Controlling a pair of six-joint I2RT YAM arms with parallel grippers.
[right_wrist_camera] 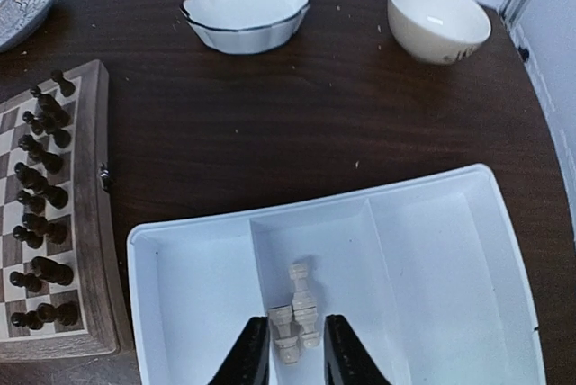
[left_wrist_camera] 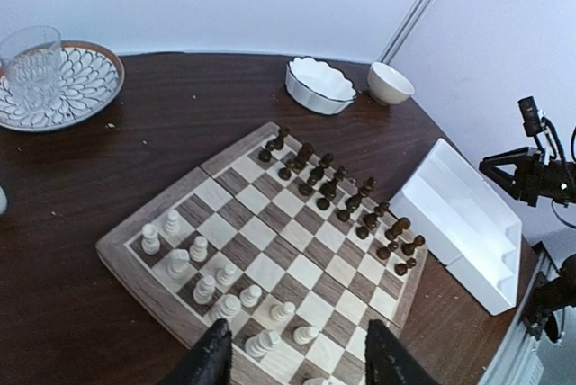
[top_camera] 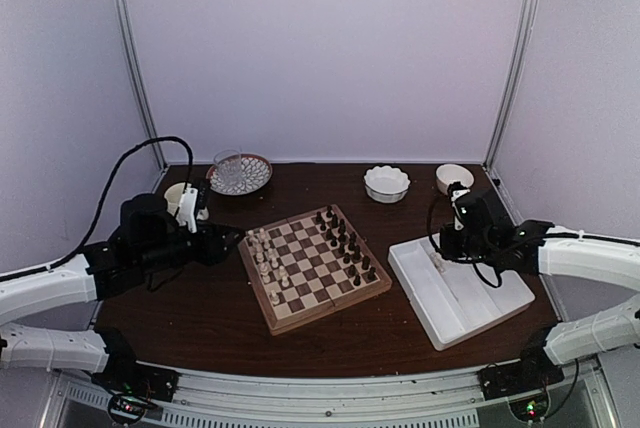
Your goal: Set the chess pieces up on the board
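The wooden chess board (top_camera: pixel 310 298) lies mid-table, turned at an angle. Dark pieces (left_wrist_camera: pixel 333 189) stand in rows along its right side. Along the left side are several white pieces (left_wrist_camera: pixel 205 289), with some gaps among the squares. Two white pieces (right_wrist_camera: pixel 304 306) lie on their sides in the middle compartment of the white tray (right_wrist_camera: pixel 207 286). Above them hangs my right gripper, its fingers apart and nothing held; the pieces show between and beyond the fingertips. My left gripper is above the board's left edge, its fingers spread, with no piece between them.
Behind the board are a patterned plate (top_camera: pixel 252 176) with a clear glass (left_wrist_camera: pixel 31 70), a scalloped bowl (top_camera: pixel 387 184) and a plain bowl (right_wrist_camera: pixel 438 21). A pale cup (top_camera: pixel 175 198) stands by the left arm. Bare table lies between board and bowls.
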